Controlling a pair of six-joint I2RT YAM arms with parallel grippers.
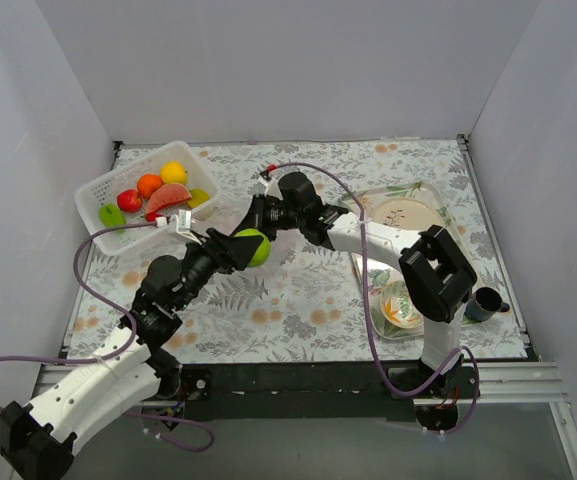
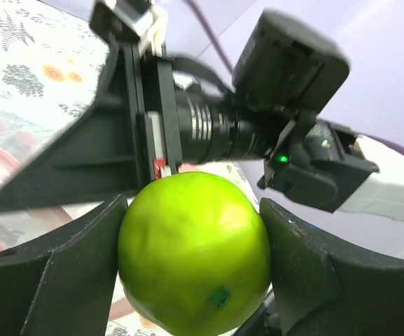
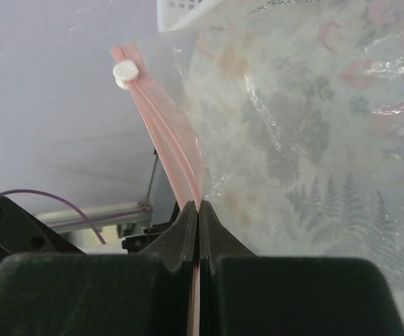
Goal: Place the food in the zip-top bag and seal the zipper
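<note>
My left gripper holds a bright green apple-like fruit, which fills the lower middle of the left wrist view between the two fingers. Just beyond it, my right gripper is shut on the pink-edged rim of a clear zip top bag, whose white slider shows at the top of that edge in the right wrist view. The bag hangs under both grippers, mostly hidden by the arms in the top view.
A white basket of several fruits and vegetables stands at the back left. A patterned tray with plates lies on the right, a dark mug at its corner. The front middle of the table is clear.
</note>
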